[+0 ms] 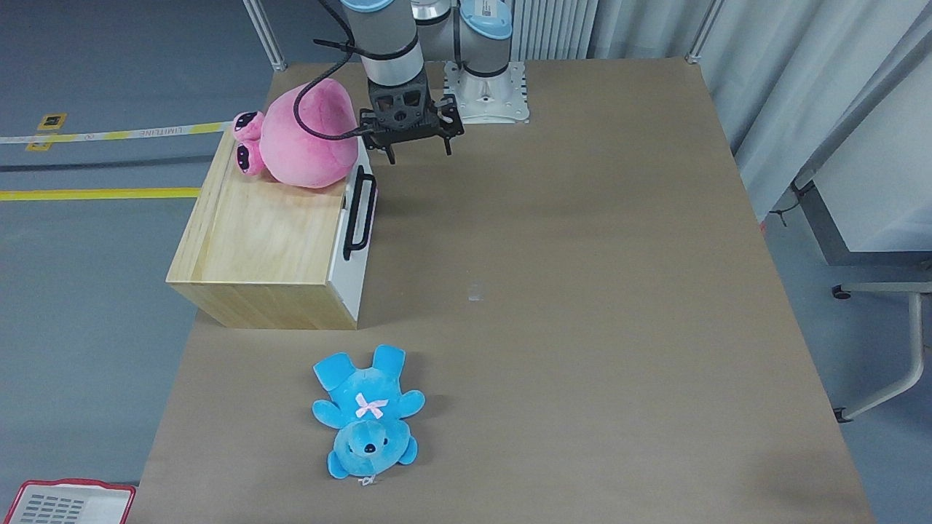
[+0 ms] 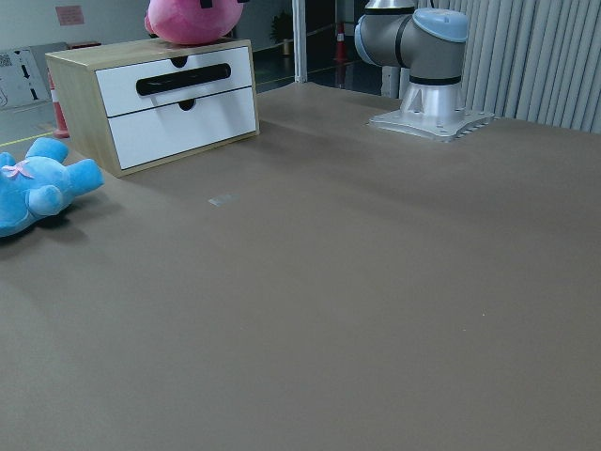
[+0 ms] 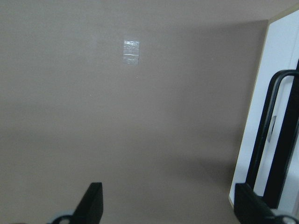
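Observation:
My gripper [image 1: 419, 153] hangs above the table just right of a small wooden cabinet [image 1: 249, 253]. In the wrist view its two fingers [image 3: 91, 205] are spread apart with nothing visible between them, and the cabinet's black drawer handle [image 3: 261, 135] lies beside the right one. A pink plush [image 1: 301, 144] rests on the cabinet top, also seen in the left view [image 2: 194, 19]. A blue plush bear [image 1: 367, 437] lies on its back on the table, in front of the cabinet.
The wide brown table [image 1: 611, 314] is clear to the right. The robot's base [image 2: 432, 117] stands at the back. A red-rimmed white basket [image 1: 70, 506] is at the lower left, beyond the table's edge. A small clear tape patch [image 3: 131, 51] is on the table.

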